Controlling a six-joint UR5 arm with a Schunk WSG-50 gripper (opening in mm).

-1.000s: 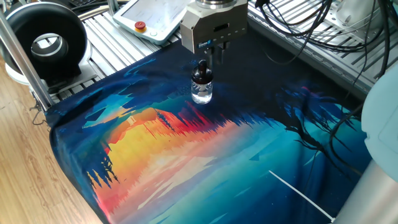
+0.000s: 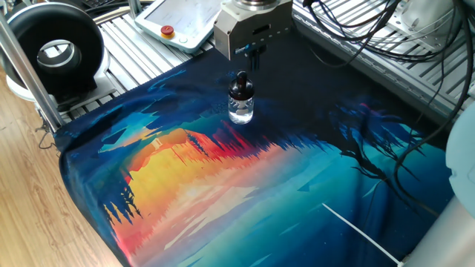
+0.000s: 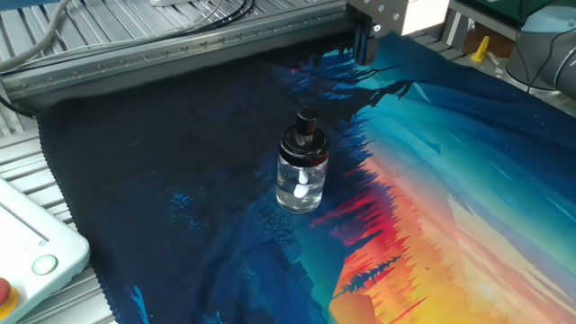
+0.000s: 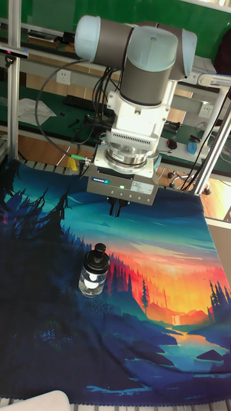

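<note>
A clear glass bottle (image 2: 240,109) with a black dropper cap stands upright on the printed cloth, clear liquid inside. The same bottle (image 3: 301,180) is near the middle of exterior view 2, and the bottle (image 4: 94,274) stands left of centre in exterior view 3. My gripper (image 2: 257,59) hangs above the cloth, apart from the bottle and behind its cap in exterior view 1. Its dark fingers look drawn together, with nothing visible between them. In exterior view 2 the gripper (image 3: 364,49) is at the top, beyond the bottle; in exterior view 3, the gripper (image 4: 119,207) points downward.
The colourful cloth (image 2: 223,193) covers the table, with wide free room around the bottle. A teach pendant (image 2: 178,22) with a red button lies at the back edge. Black cables (image 2: 423,37) hang at the right, and a black spool (image 2: 56,52) stands at the left.
My gripper has risen slightly and shifted a little left in exterior view 1. Its fingers, visibly apart a second ago, have come together. The bottle has stayed in place.
</note>
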